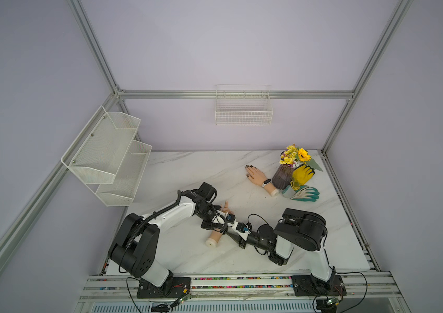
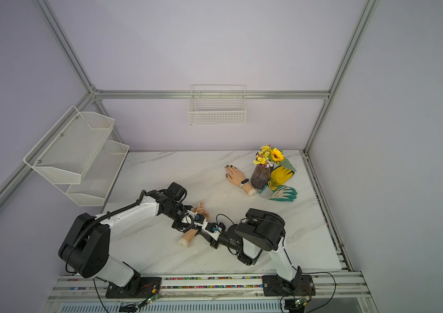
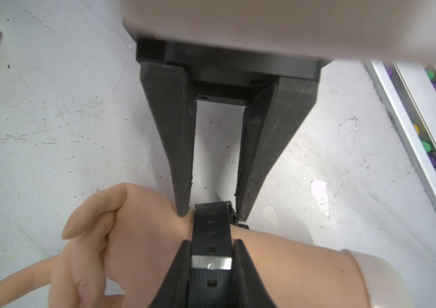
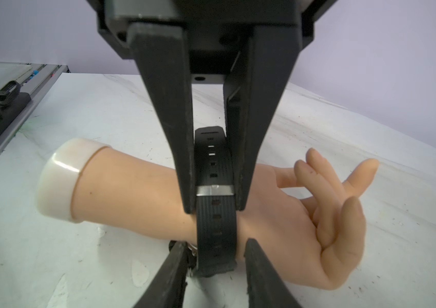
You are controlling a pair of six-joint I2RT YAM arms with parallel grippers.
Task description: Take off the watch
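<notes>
A mannequin hand (image 4: 300, 231) with forearm lies on the table at front centre, a black watch (image 4: 215, 225) round its wrist, its perforated strap and metal keeper showing. My left gripper is shut on the strap, its blurred fingers low in its wrist view; in the right wrist view black fingers flank the strap above the forearm. My right gripper is part open, its blurred fingertips either side of the strap's lower end. Both grippers meet over the wrist in the top views.
At back right lie a second hand (image 1: 257, 177) with a watch, a vase of flowers (image 1: 282, 177), a yellow glove (image 1: 305, 172) and a teal glove (image 1: 305, 194). Mesh shelves (image 1: 106, 156) hang on the left wall. The middle back of the table is clear.
</notes>
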